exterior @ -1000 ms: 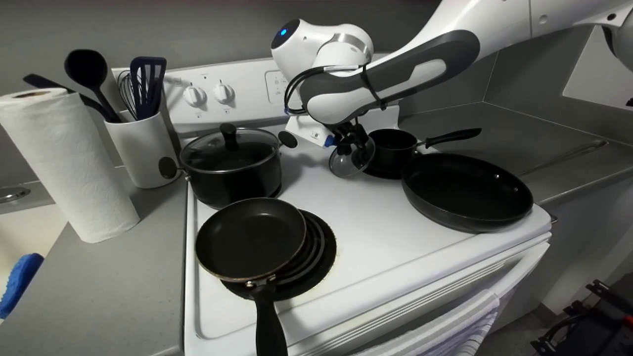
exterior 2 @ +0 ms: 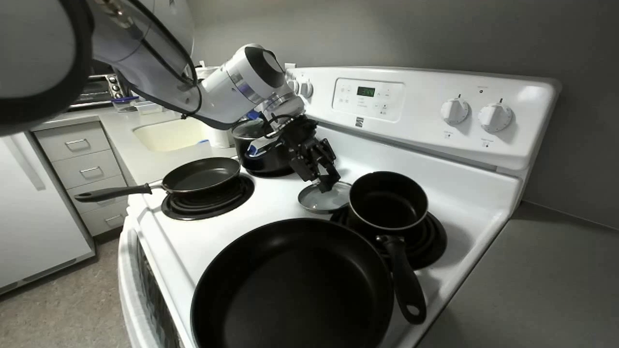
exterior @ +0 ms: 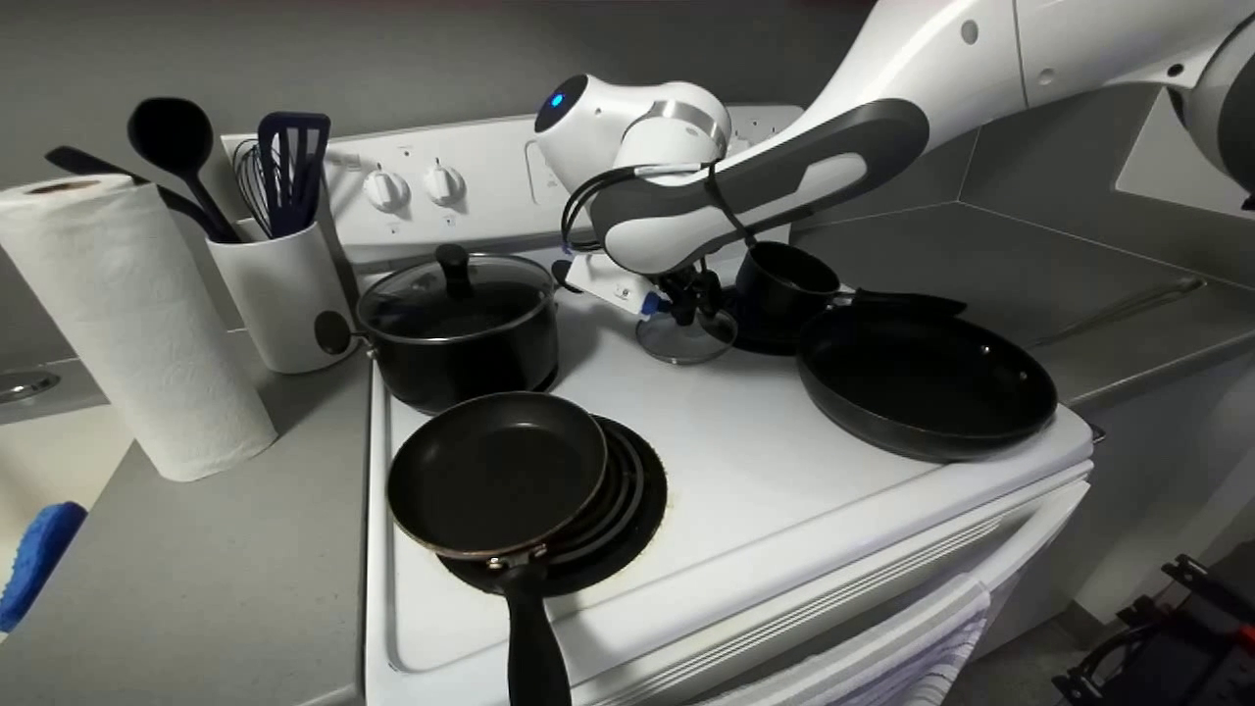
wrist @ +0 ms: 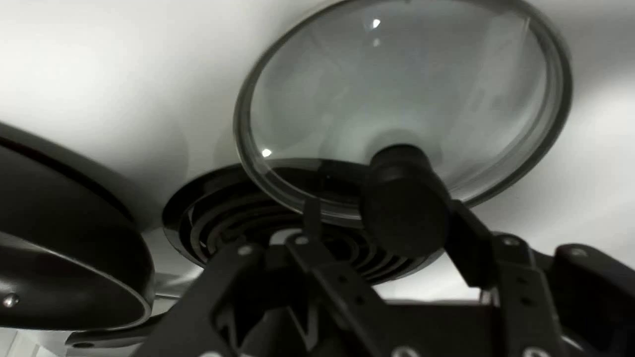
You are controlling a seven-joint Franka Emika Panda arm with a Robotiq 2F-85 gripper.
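A clear glass lid (wrist: 405, 77) with a dark rim and black knob (wrist: 405, 208) lies low at the stovetop, overlapping the rear burner's edge in the wrist view. My gripper is partly open around the knob. The right finger (wrist: 470, 244) appears against the knob, while a gap shows between it and the left finger. Beside the lid, the small black saucepan (exterior 2: 389, 200) stands uncovered over the rear burner (exterior 2: 435, 243). In the first exterior view, the gripper (exterior: 694, 308) is just above the lid (exterior: 685, 341).
A large frying pan (exterior: 929, 382) sits in front of the saucepan. Further left are a lidded pot (exterior: 459, 359) and a smaller frying pan (exterior: 500, 471). Bare white stovetop (exterior: 718, 471) lies between the two frying pans.
The lid has gone from steeply tilted to nearly flat and lower, and the gripper has come down slightly. The saucepan has shifted, its handle now lower and nearer the large frying pan.
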